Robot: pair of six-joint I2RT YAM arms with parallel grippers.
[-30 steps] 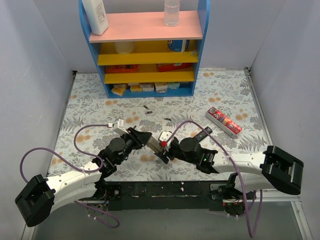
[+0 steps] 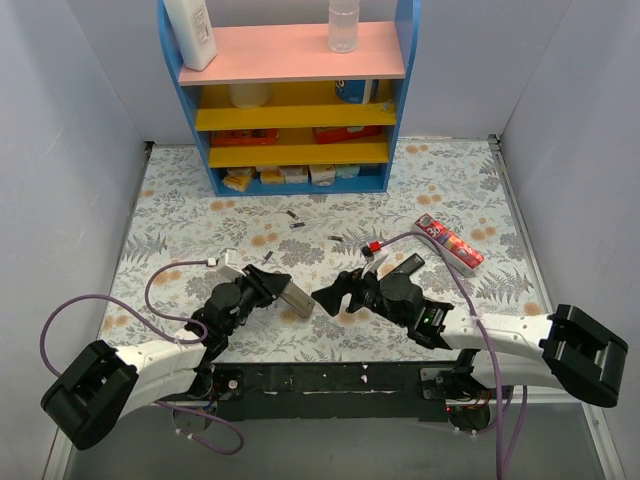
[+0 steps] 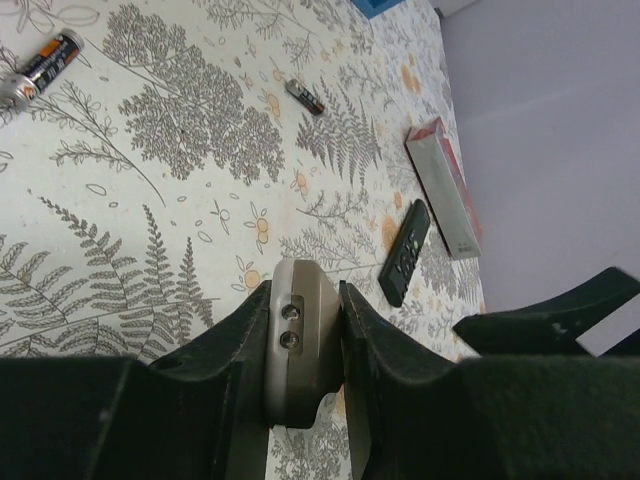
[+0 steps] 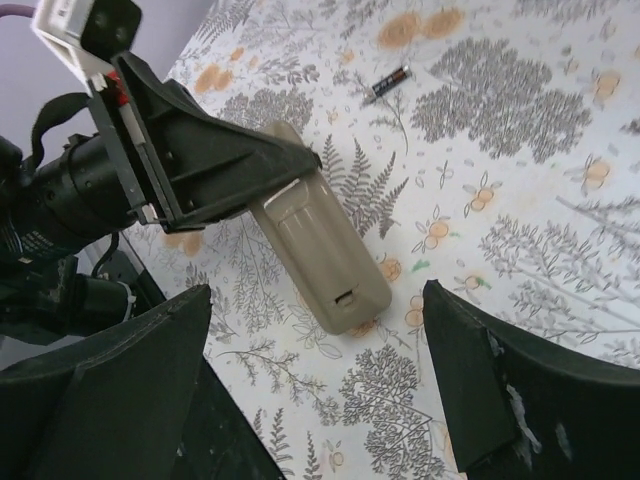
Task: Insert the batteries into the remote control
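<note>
A beige remote control (image 4: 325, 250) slants downward from my left gripper, which is shut on its upper end. In the right wrist view a small dark slot shows near the remote's lower end; whether any batteries are inside cannot be seen. My right gripper (image 2: 334, 290) is open beside the remote, with nothing held between its fingers. Small batteries lie loose on the table: a battery (image 3: 50, 62) at far left of the left wrist view, a second battery (image 3: 304, 97) farther off, and others in the top view.
On the right, a black handset-like object (image 3: 405, 255) lies near a red-and-white box (image 2: 449, 244). A blue shelf (image 2: 290, 190) with goods stands at the back. The patterned table (image 2: 180, 220) is largely clear between.
My left gripper has shifted slightly left and toward the front with the remote.
</note>
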